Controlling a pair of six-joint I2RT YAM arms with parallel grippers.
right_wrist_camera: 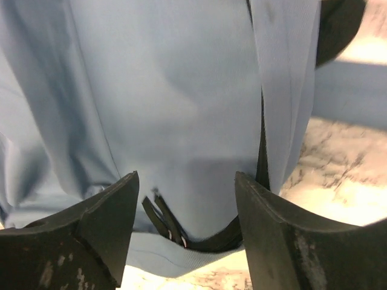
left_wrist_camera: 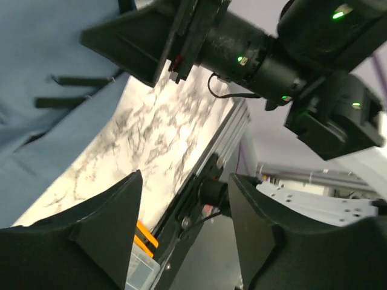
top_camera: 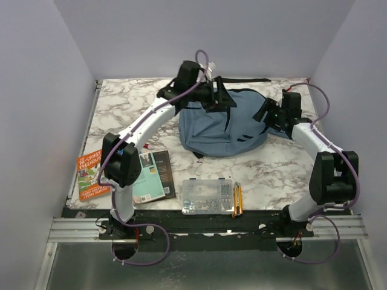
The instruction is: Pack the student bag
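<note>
The blue denim bag (top_camera: 205, 136) with black zips lies flat at the back middle of the table. Over its upper part is my left gripper (top_camera: 221, 99), open and empty. Close to the bag's right edge stands my right gripper (top_camera: 266, 115); its fingers are apart in the right wrist view, above blue cloth (right_wrist_camera: 175, 109), with no cloth clearly pinched. At the front left are a treehouse book (top_camera: 92, 175), a teal-covered book (top_camera: 147, 181) and a dark book (top_camera: 164, 169). A clear case (top_camera: 207, 196) and an orange-edged tool (top_camera: 237, 199) lie at the front.
A black strap (top_camera: 245, 80) stretches along the back edge of the table. The right arm (left_wrist_camera: 254, 54) stands close across from the left gripper in the left wrist view. Bare marble (top_camera: 272, 172) is free at the front right.
</note>
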